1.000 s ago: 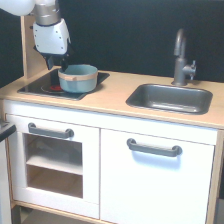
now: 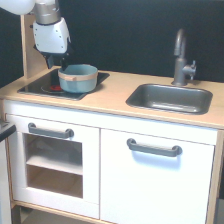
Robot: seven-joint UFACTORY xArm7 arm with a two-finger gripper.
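A blue-grey pot [image 2: 80, 80] with a pale inside stands on the dark stovetop [image 2: 40, 86], at the left of the toy kitchen's counter. My gripper [image 2: 54, 62] points down from the white hand at the upper left, close to the pot's back left side. Its fingers are small and dark against the background, so I cannot tell how far apart they stand or whether they touch the pot.
On the right of the wooden counter [image 2: 115, 88] are a sunken metal sink [image 2: 170, 97] and a grey tap [image 2: 180, 60]. Between pot and sink the counter is bare. Below are a windowed oven door [image 2: 88, 165] and a white cabinet door [image 2: 150, 185] with dark handles.
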